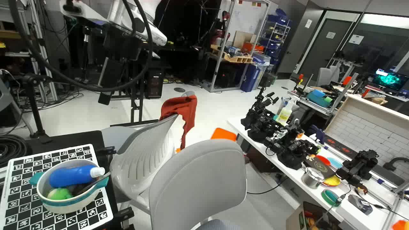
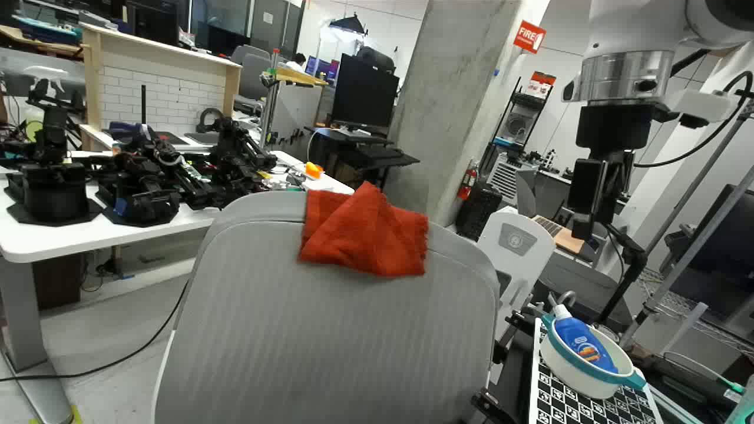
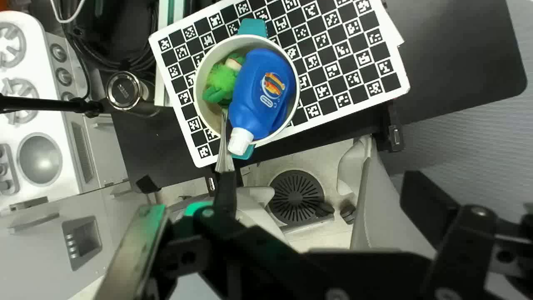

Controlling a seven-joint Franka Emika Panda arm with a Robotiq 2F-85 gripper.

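Note:
My gripper is open, its fingers wide apart in the wrist view with nothing between them. In exterior view 2 the gripper point(image 2: 592, 201) hangs above and clear of a white pot point(image 2: 576, 374) with teal handles. Inside the pot lie a blue bottle point(image 3: 263, 90) with a white cap, a fuzzy green toy point(image 3: 222, 80) and a metal utensil whose handle point(image 3: 224, 150) sticks out over the rim. That handle lines up with one finger in the wrist view, but they do not touch. A red cloth point(image 2: 367, 233) drapes over a grey chair back.
The pot rests on a black-and-white marker board point(image 3: 344, 55) on a dark table point(image 3: 464, 55). Grey chairs point(image 1: 199, 180) stand beside it. A white toy kitchen point(image 3: 40, 125) adjoins the table. Farther off, a white bench point(image 1: 283, 164) carries several black robot arms.

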